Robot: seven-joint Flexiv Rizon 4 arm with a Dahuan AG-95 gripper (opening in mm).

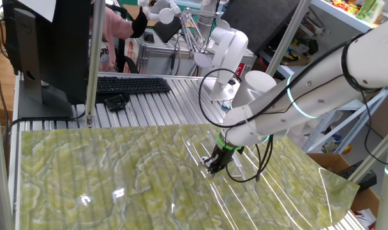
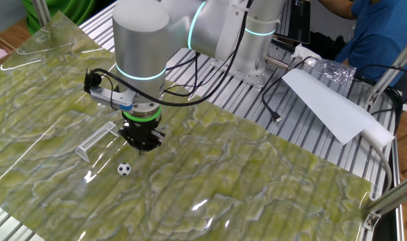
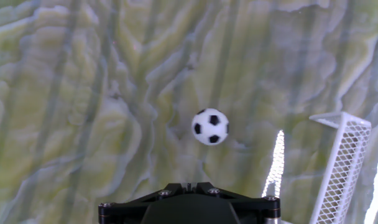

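A small black-and-white football lies on the green marbled sheet, just beyond my fingertips in the wrist view. In exterior view 2 the ball rests slightly in front of my black gripper, apart from it. The fingers appear drawn together at the bottom of the wrist view, where my gripper shows nothing between them. A white mesh goal stands to the right there; in exterior view 2 the goal is left of the gripper. From exterior view 1 I cannot clearly make out the ball near my gripper.
The sheet around the ball is clear apart from the goal. A keyboard and a monitor occupy the back left of the table. White paper lies by the arm's base, and a black cable loops beside the wrist.
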